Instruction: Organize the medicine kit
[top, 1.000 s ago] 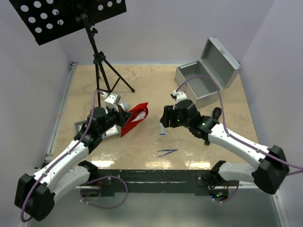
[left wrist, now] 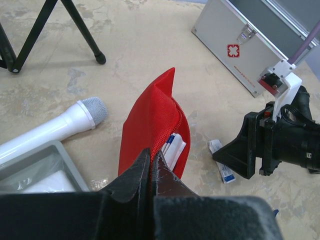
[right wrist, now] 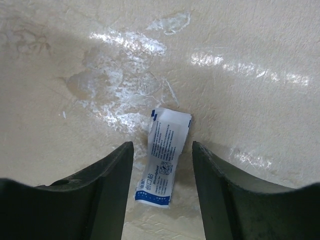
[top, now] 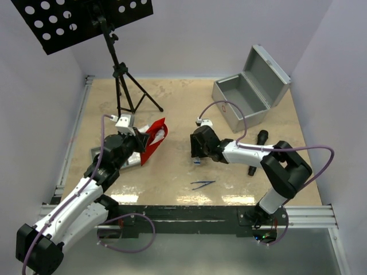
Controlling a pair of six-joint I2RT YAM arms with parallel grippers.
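Observation:
A red zip pouch [left wrist: 150, 120] with white packets inside its opening hangs from my left gripper [top: 143, 139], which is shut on the pouch's edge. In the right wrist view a small white packet with blue print [right wrist: 163, 155] lies flat on the table. My right gripper is over it, part open, one finger [right wrist: 122, 170] on each side, with gaps showing to the packet. The silver medicine case [top: 239, 102] stands with its lid up at the back right; what shows of its inside in the top view looks empty.
Blue tweezers [top: 203, 184] lie near the front edge. A black microphone [top: 262, 137] is partly behind the right arm. A grey tray [left wrist: 42, 170] and a white microphone [left wrist: 55, 125] are at left. A black stand [top: 119, 69] rises at the back left.
My right gripper has come down and slightly left over the white packet.

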